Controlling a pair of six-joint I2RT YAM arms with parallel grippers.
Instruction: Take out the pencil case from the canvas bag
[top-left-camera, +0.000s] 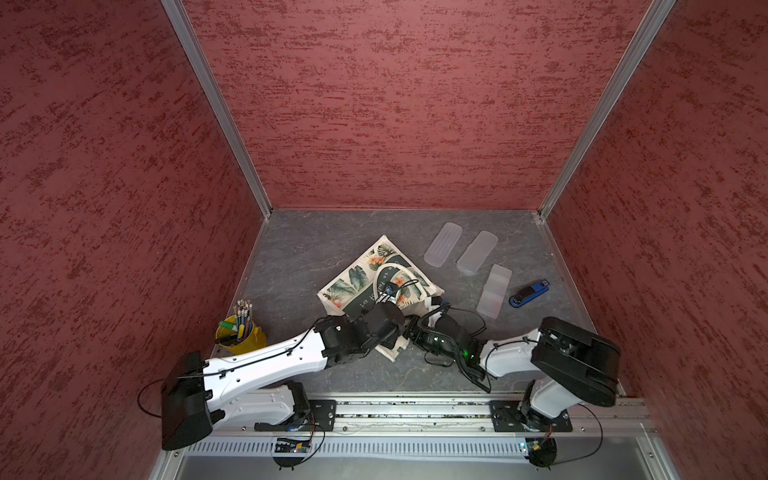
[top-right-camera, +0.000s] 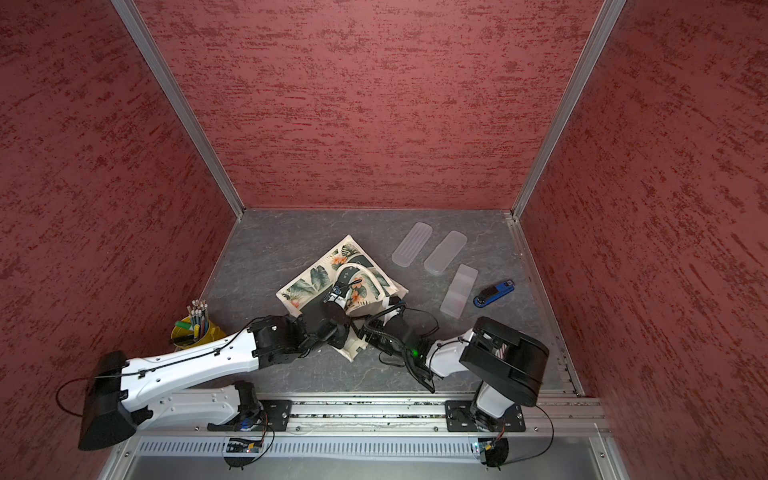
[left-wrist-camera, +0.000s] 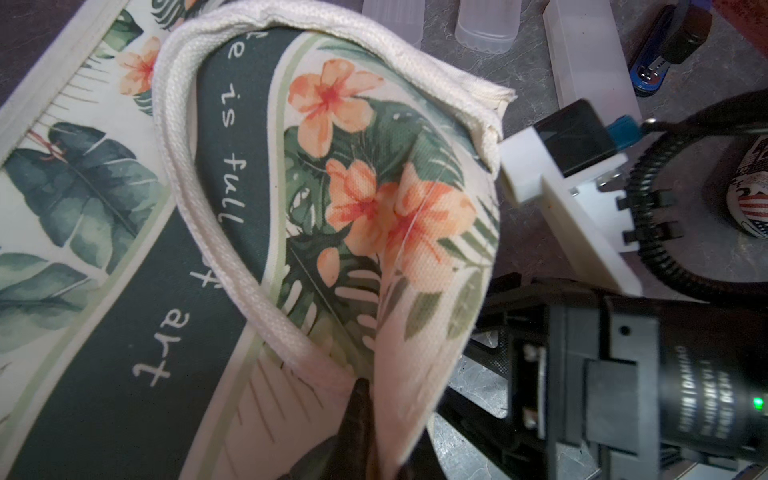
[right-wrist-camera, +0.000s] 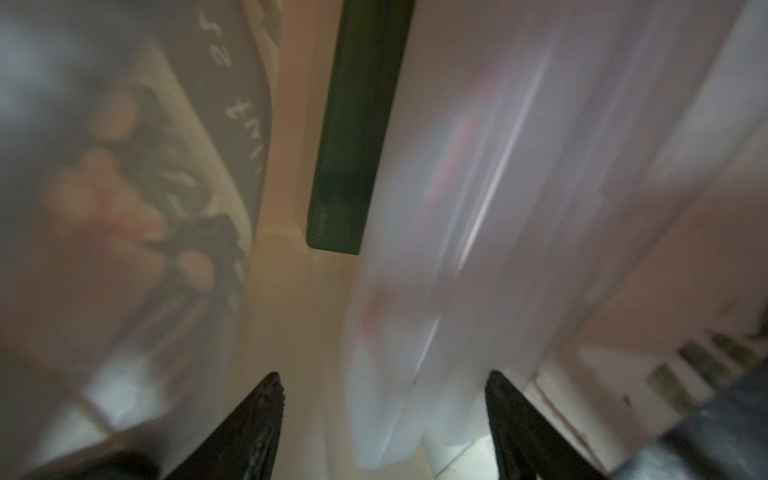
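The floral canvas bag (top-left-camera: 360, 276) lies mid-table. My left gripper is shut on the bag's upper fabric, near the rope handle (left-wrist-camera: 184, 160). My right gripper reaches into the bag's opening, open, with its fingers either side of a translucent pencil case (right-wrist-camera: 480, 184) inside. A dark green object (right-wrist-camera: 352, 120) lies beside that case in the bag, in the right wrist view.
Three translucent cases (top-left-camera: 442, 244) lie at the right, beside a blue tool (top-left-camera: 528, 293). A yellow cup of pens (top-left-camera: 240, 340) stands at the left. The back left of the table is clear.
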